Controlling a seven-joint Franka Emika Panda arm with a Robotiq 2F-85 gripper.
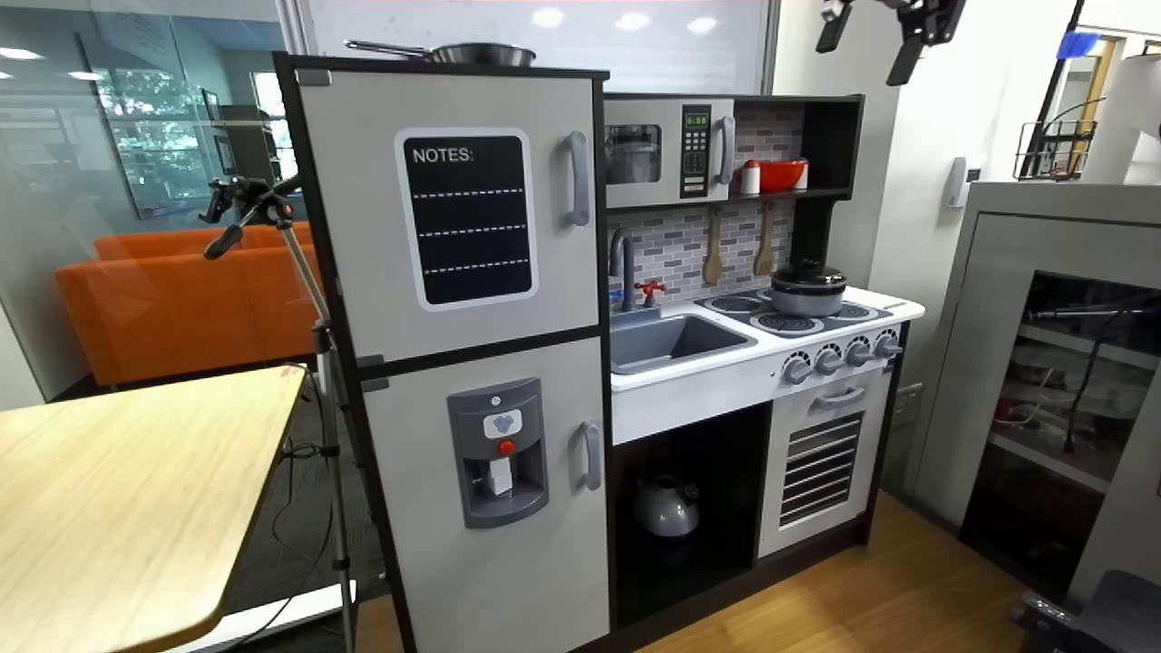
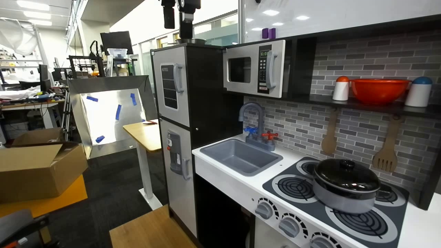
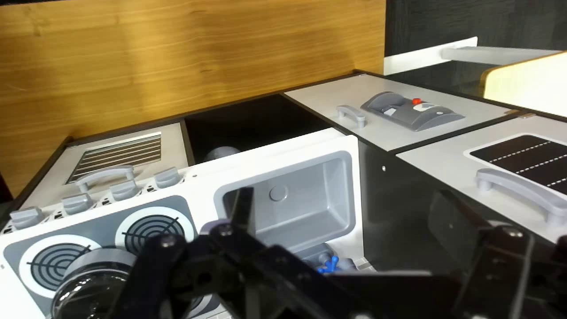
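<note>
My gripper (image 1: 864, 63) hangs high above the toy kitchen, at the top right in exterior view 1. Its two fingers stand wide apart, so it is open, and nothing shows between them. In the wrist view the gripper looks down with the grey sink (image 3: 287, 199) and the dark fridge side beneath. On the stove rests a grey pot (image 2: 343, 197) with a black lid. A frying pan (image 1: 481, 53) lies on top of the fridge. The red bowl (image 2: 380, 91) sits on the shelf, and a grey kettle (image 1: 666, 508) stands in the open lower compartment.
White shakers (image 2: 341, 90) flank the bowl. Two wooden utensils hang on the tiled backsplash. The microwave (image 2: 246, 69) and the fridge doors (image 1: 490, 435) are shut. The sink looks empty. At left in exterior view 1 is a bare wooden table (image 1: 141, 490); a tripod (image 1: 326, 348) stands beside the fridge.
</note>
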